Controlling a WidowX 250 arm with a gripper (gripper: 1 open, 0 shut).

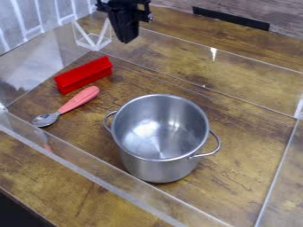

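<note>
My gripper (126, 27) is at the top edge, left of centre, mostly out of frame and dark; its fingers look shut, with nothing visible between them. Below it a red block (83, 74) lies on the wooden surface. A spoon with a pink handle (78, 99) lies lower left of the block, its metal bowl pointing down-left. A large steel pot (160, 142) with two handles stands empty right of the spoon.
Clear panels (251, 204) border the wooden work area (236, 97). The area right of and behind the pot is bare. A dark grille shows at the top right.
</note>
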